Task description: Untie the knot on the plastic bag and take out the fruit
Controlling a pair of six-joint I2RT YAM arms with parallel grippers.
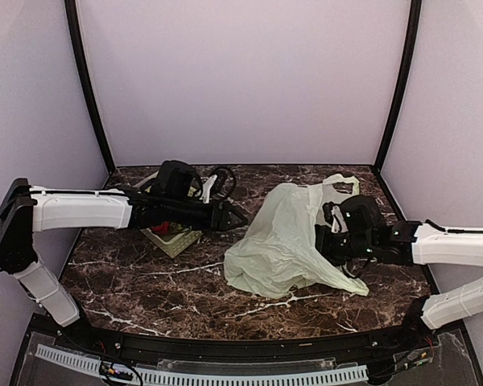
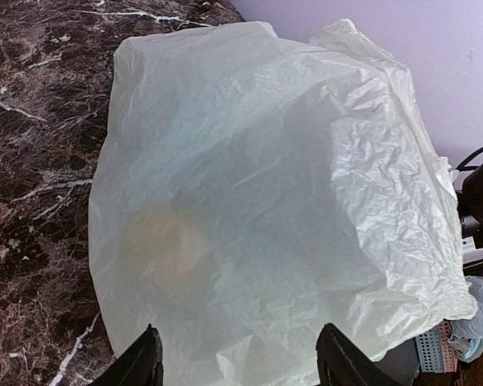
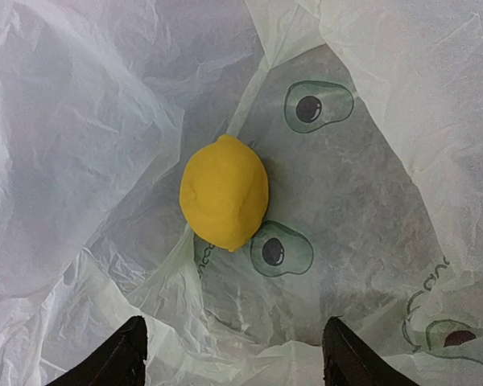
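Note:
The pale, translucent plastic bag [image 1: 278, 241] lies loose and opened up on the marble table. In the right wrist view a yellow lemon [image 3: 224, 192] lies inside it on printed plastic. My left gripper [image 1: 225, 215] is open, left of the bag, facing it; in its wrist view a faint warm tint shows through the plastic. My right gripper is open over the bag's mouth, looking down at the lemon, nothing between its fingers.
A pale green basket [image 1: 171, 240] with fruit stands at the back left, mostly hidden behind the left arm. The front of the table [image 1: 161, 305] is bare. Walls enclose the back and sides.

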